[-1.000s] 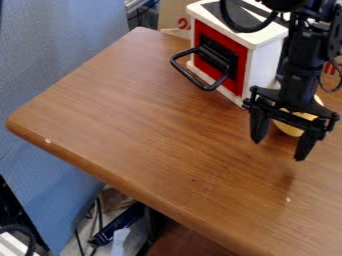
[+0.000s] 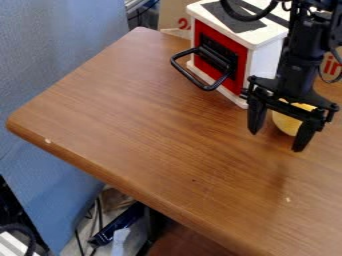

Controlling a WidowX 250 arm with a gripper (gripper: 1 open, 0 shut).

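The black gripper (image 2: pixel 278 134) hangs over the right part of the wooden table, its two fingers spread apart and open. Just behind it a yellow round object (image 2: pixel 289 122) sits on the table, partly hidden by the gripper; whether anything touches it I cannot tell. To the back left of the gripper stands a white and red toy oven (image 2: pixel 254 58) with a black handle (image 2: pixel 201 80) sticking out at its front.
A blue-grey padded panel (image 2: pixel 54 70) runs along the table's left side. A cardboard box (image 2: pixel 174 16) is behind the oven. Cables and bags lie below at the lower left. The middle and front of the table are clear.
The gripper has shifted slightly upward in the picture over the last second. Nothing else has visibly changed.
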